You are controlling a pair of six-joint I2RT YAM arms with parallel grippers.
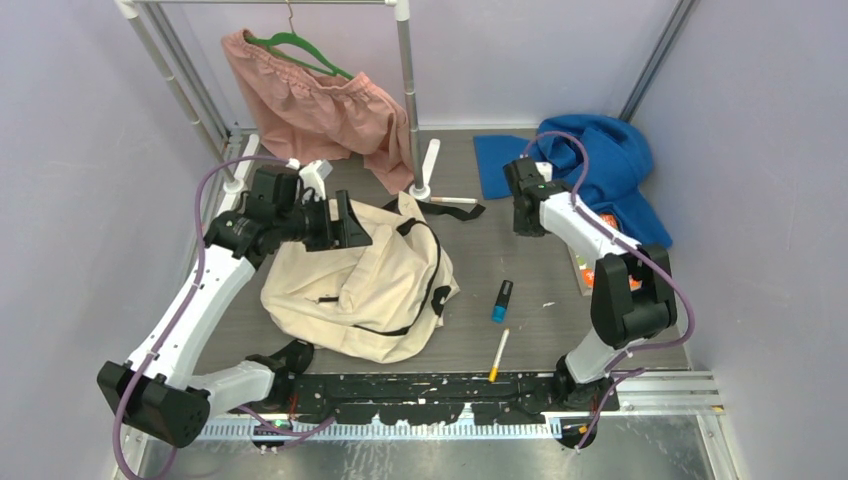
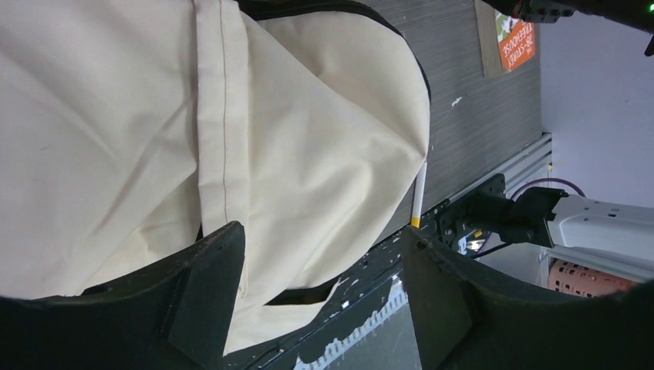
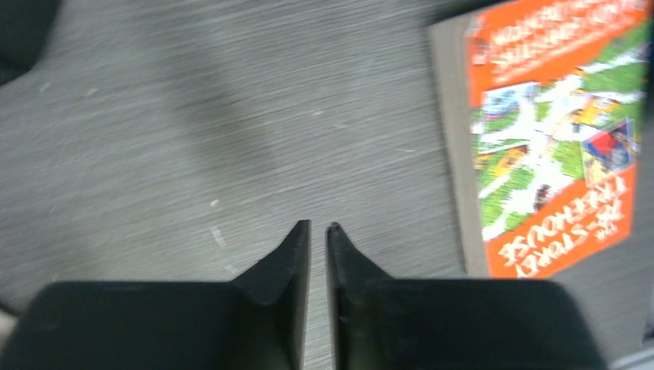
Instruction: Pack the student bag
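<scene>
The cream bag [image 1: 350, 295] lies crumpled on the left of the floor, with my left gripper [image 1: 345, 225] above it, fingers apart and nothing between them. My right gripper [image 1: 525, 215] is over bare floor left of the book [image 3: 555, 139], whose orange and green cover fills the right of the right wrist view; its fingertips there are close together with a narrow gap, blurred. A black-and-blue marker [image 1: 502, 300] and a white marker with a yellow end [image 1: 499, 352] lie right of the bag.
A blue cloth [image 1: 600, 160] lies at the back right, next to the book. Pink shorts [image 1: 330, 120] hang on a white rack at the back left. The centre-right floor between bag and book is mostly clear.
</scene>
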